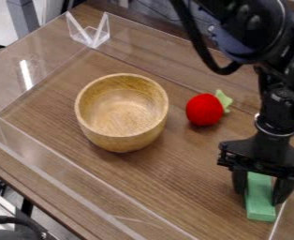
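My gripper (258,178) is low at the right of the view, shut on the green block (259,203), a long pale-green piece that lies on the wooden table (75,183) near the front right. The gripper covers the block's upper part.
A wooden bowl (122,112) stands at centre left. A red round object (205,111) and a small pale-green item (225,97) lie right of it. A clear plastic piece (90,29) sits at the back left. The table's left and front left are otherwise bare.
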